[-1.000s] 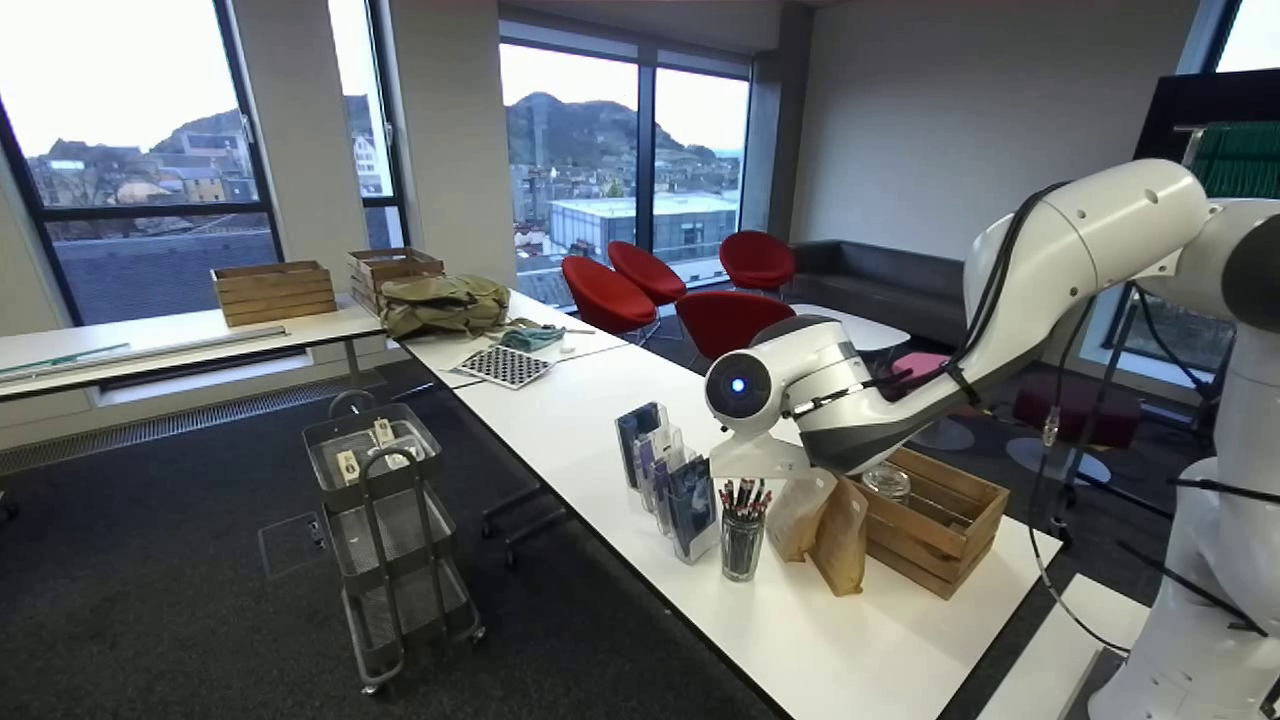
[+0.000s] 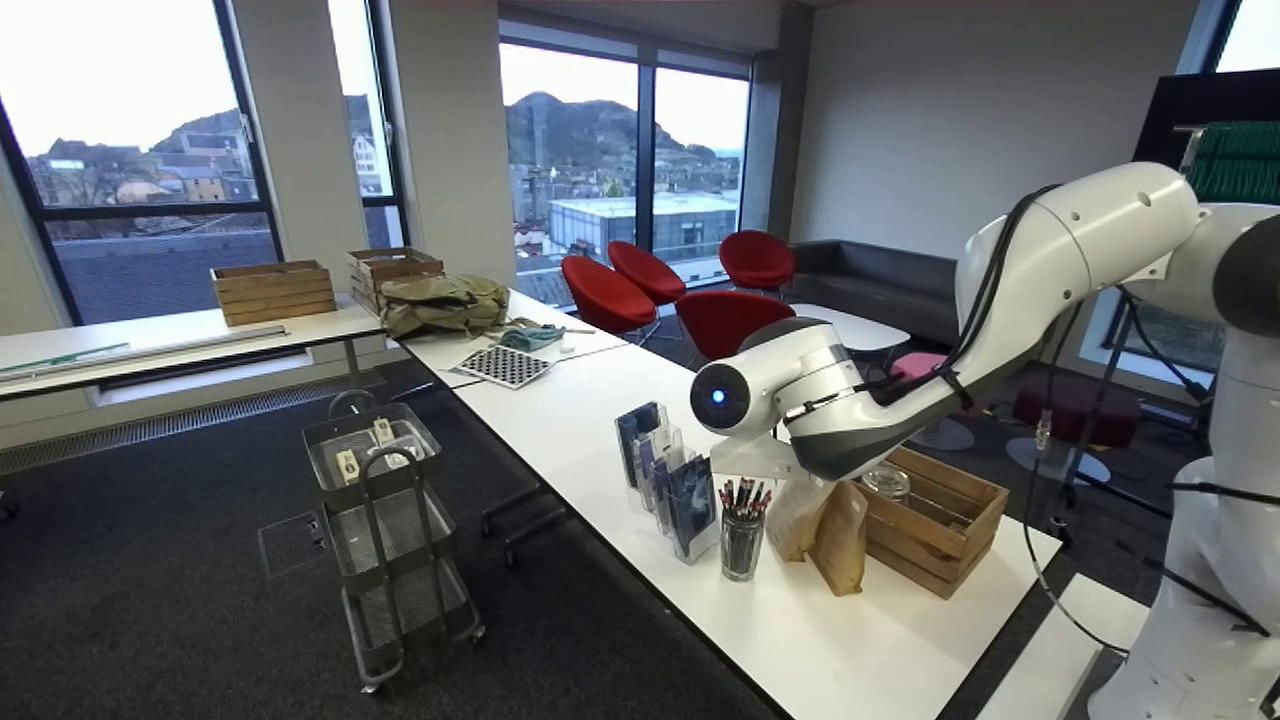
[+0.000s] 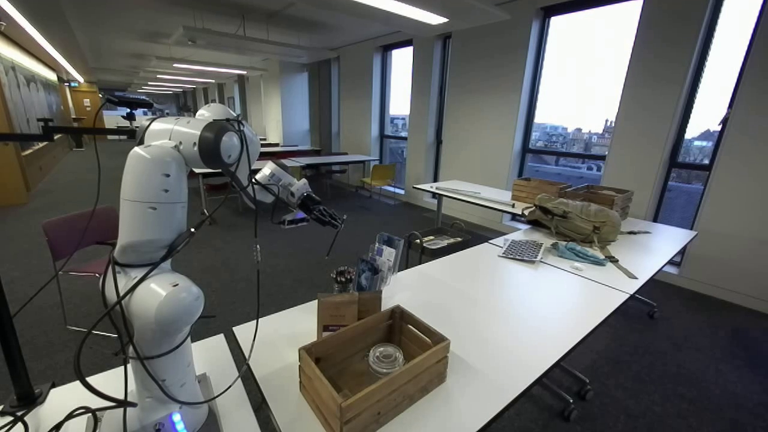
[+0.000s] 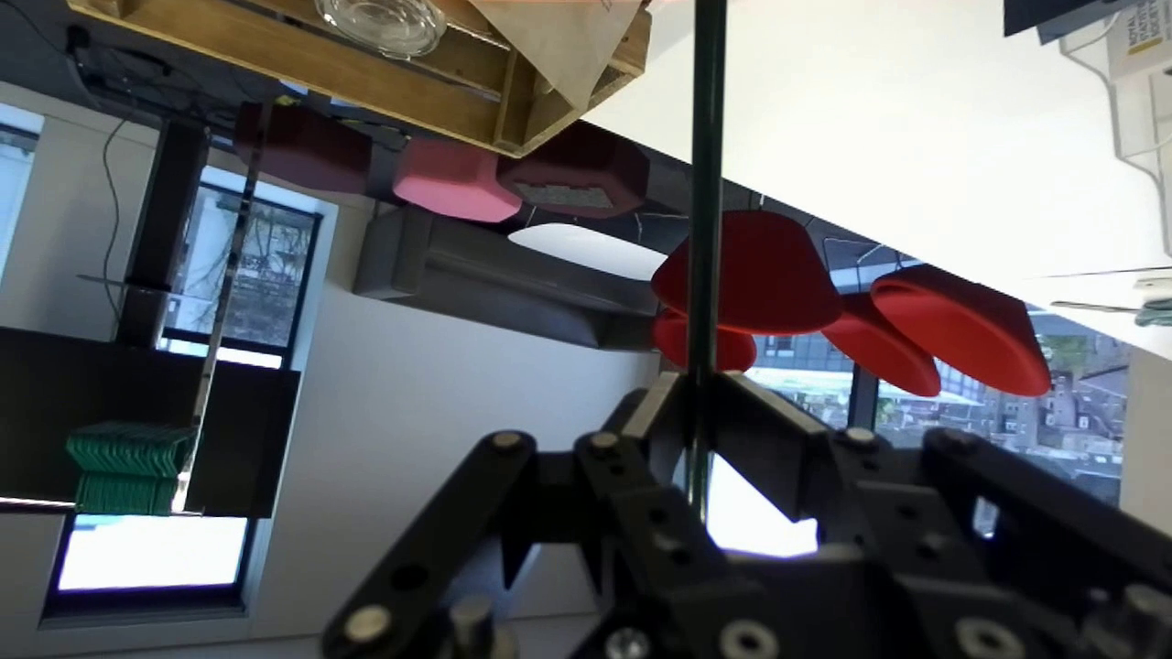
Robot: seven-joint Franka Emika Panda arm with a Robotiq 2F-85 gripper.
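In the wrist view, a thin dark green pencil-like stick (image 4: 706, 209) stands between the pads of my gripper, which is shut on it. From the second exterior view, the gripper (image 3: 338, 220) appears high above the near table end, and the stick (image 3: 333, 241) slants down from its fingertips. A glass of pencils (image 2: 741, 542) stands upright on the table below, apart from the held stick. In the first exterior view the arm's wrist hides the gripper.
Leaflet holders (image 2: 672, 480) stand close by the glass. Brown paper bags (image 2: 839, 540) and a wooden crate (image 2: 942, 554) with a glass jar (image 3: 386, 357) inside are beside it. The white table (image 3: 497, 309) is clear along its middle.
In the first exterior view, my wrist has shifted slightly left and a little down. The things on the table have not moved.
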